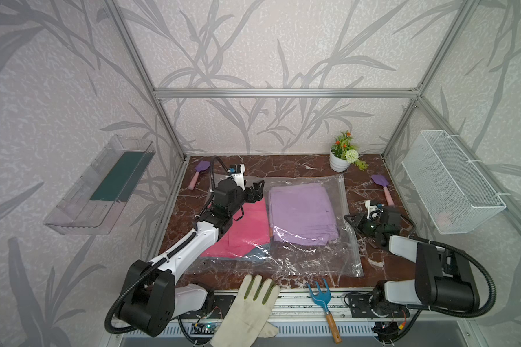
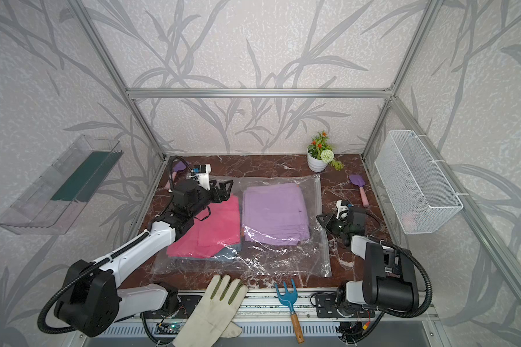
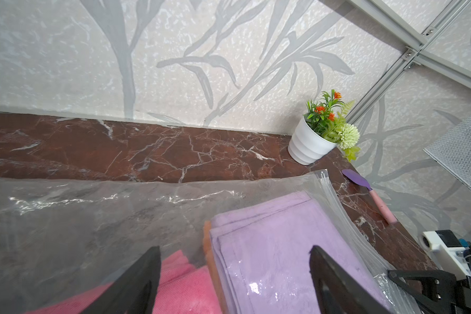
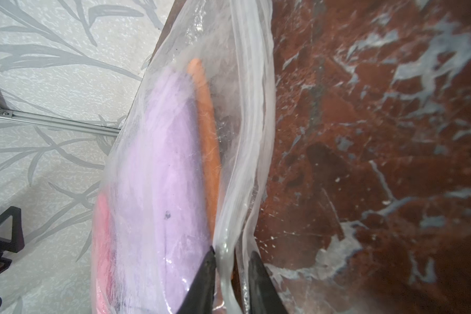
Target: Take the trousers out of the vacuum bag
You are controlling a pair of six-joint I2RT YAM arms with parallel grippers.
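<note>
The clear vacuum bag lies flat on the table, with folded lilac cloth on its right and pink cloth on its left. Which of them is the trousers I cannot tell. Above the pink cloth my left gripper hangs open and empty, its two fingers wide apart in the left wrist view. My right gripper is at the bag's right edge, part open. In the right wrist view the edge strip runs between its fingers, but firm contact cannot be made out.
A potted plant stands at the back right. Purple spatulas lie near both back corners, one behind the right arm. A glove and a blue fork lie in front. Wire basket and clear basket hang on the side walls.
</note>
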